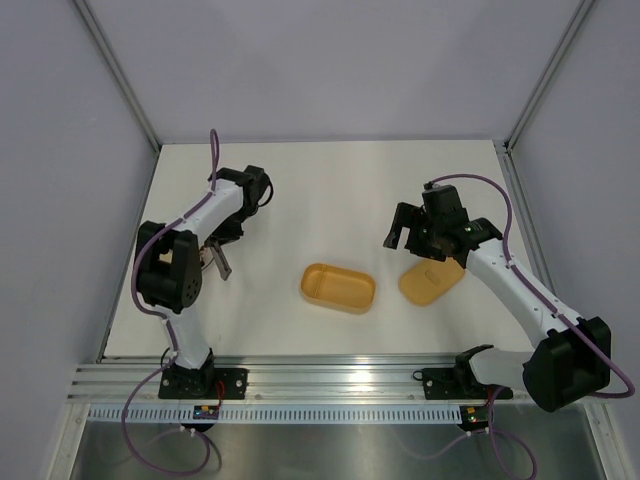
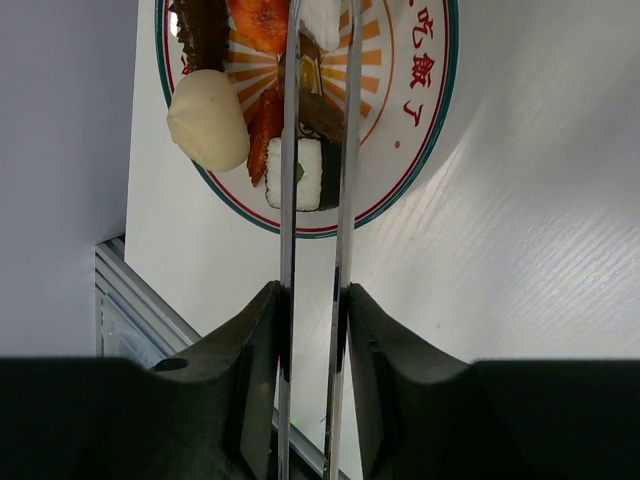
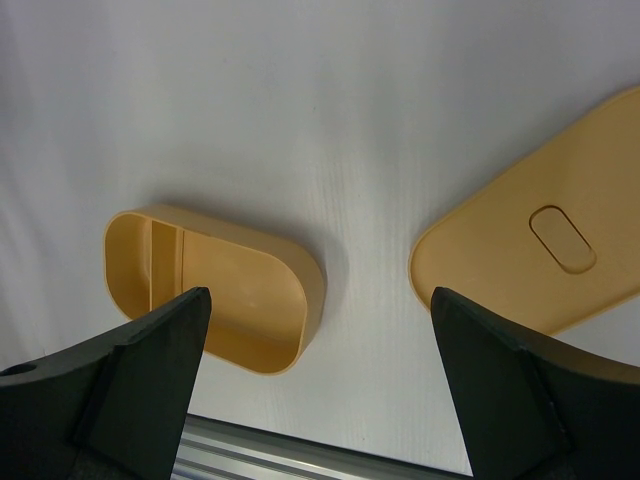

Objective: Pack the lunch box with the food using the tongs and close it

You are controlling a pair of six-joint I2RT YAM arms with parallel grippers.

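My left gripper holds long metal tong-like fingers over a patterned plate with sushi, a pale bun, orange food and other pieces. The fingers stand a little apart; whether food is between them I cannot tell. An open tan lunch box with a divider sits at the table's front middle. My right gripper is open and empty above the space near the box and its tan lid.
The middle and back of the white table are clear. The left arm covers most of the plate in the top view. A metal rail runs along the front edge.
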